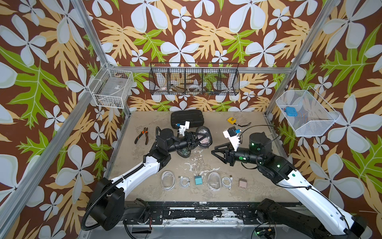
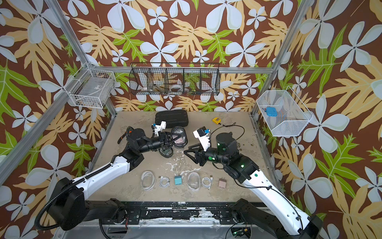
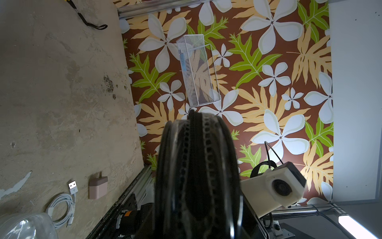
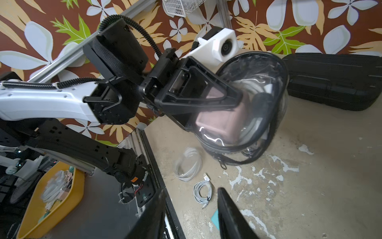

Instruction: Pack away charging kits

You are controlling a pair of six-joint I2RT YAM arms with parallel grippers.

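A clear pouch with a black zip (image 4: 278, 91) holds a pink charger (image 4: 222, 121) and pale cable. My left gripper (image 1: 201, 138) is shut on its side, above the back middle of the table. In the left wrist view, the pouch (image 3: 199, 171) fills the lower middle. My right gripper (image 1: 219, 156) is open and apart from the pouch, with nothing between its fingers. A second round clear case (image 2: 166, 152) lies partly hidden under the left arm. Near the front are coiled cables (image 1: 168, 180), a teal charger (image 1: 198, 180) and another pink charger (image 1: 242, 182).
A black case (image 1: 187, 118) lies at the back, pliers (image 1: 142, 135) at left and a yellow tool (image 1: 231, 120) at right. Wall baskets hang around: white wire (image 1: 113, 88), black wire (image 1: 194, 81) and white mesh (image 1: 308, 113). The table's front right has a pink charger and a coiled cable on it.
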